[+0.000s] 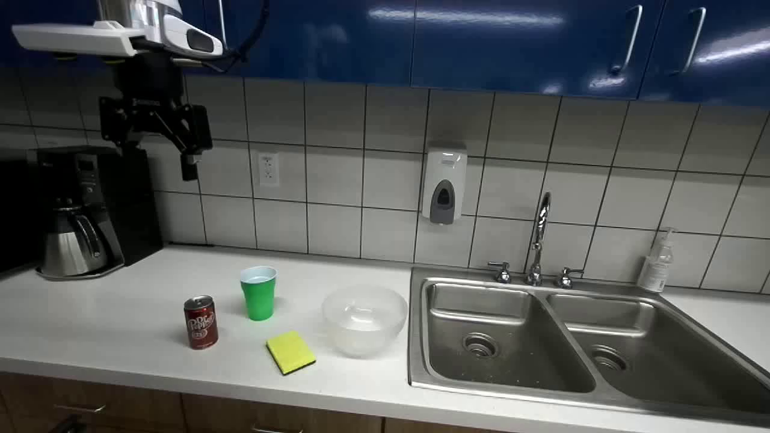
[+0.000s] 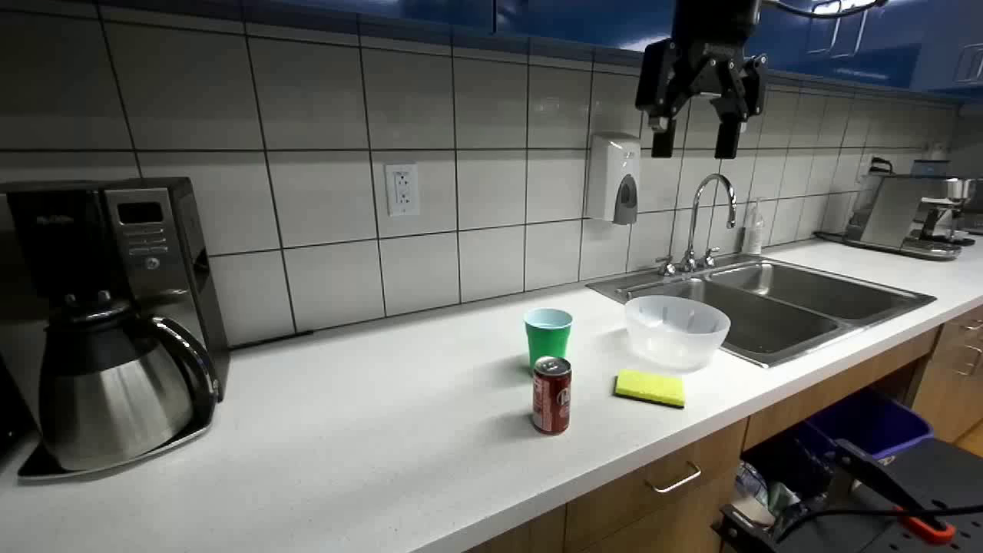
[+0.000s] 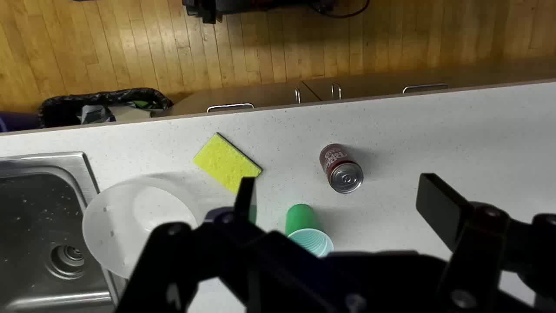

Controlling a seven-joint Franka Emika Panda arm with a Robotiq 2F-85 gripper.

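Note:
High above the counter, my gripper stands open with nothing between its fingers; the wrist view looks down past its wide-spread fingers. A dark red soda can is upright on the white counter. Just behind it stands a green cup with its mouth up and a pale inside. The yellow sponge lies flat, dark side down, near the front edge. Between the sponge and the sink sits a translucent white bowl, which looks empty. None of these touches the gripper.
A double steel sink with a faucet lies right of the bowl. At the far left stands a coffee maker. Blue cabinets hang overhead at the back. The counter between coffee maker and can is clear.

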